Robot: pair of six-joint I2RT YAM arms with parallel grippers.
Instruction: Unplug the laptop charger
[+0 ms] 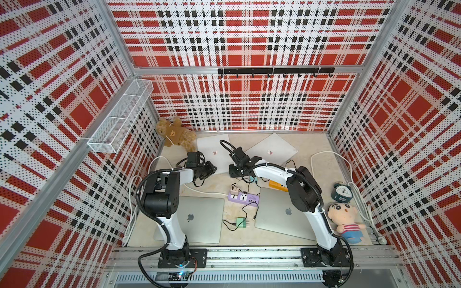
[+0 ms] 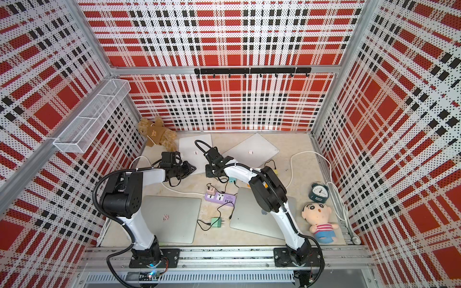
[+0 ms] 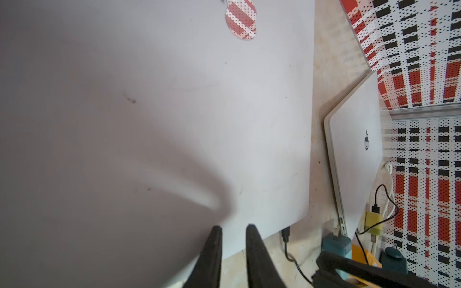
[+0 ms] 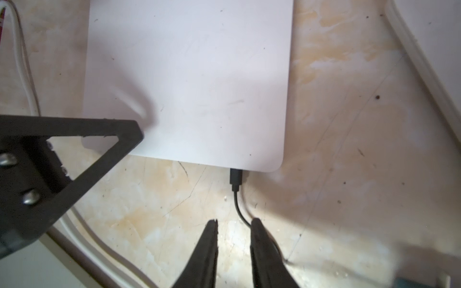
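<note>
A white laptop [image 1: 213,146] lies at the back middle. In the right wrist view a black cable plug [image 4: 235,177] sits at the near edge of that laptop [image 4: 187,81]. My right gripper is open above the floor near this plug, with the thin cable running beneath its fingertips. My left gripper hangs over the laptop's surface close to its edge, fingertips apart with nothing seen between them. A black plug [image 3: 285,233] shows at that edge beside it.
A second white laptop [image 1: 271,148] lies back right. A purple power strip [image 1: 244,199], green charger [image 1: 241,222] and two silver laptops [image 1: 201,228] lie in front. A teddy bear [image 1: 177,134] is back left; a doll [image 1: 345,220] is right.
</note>
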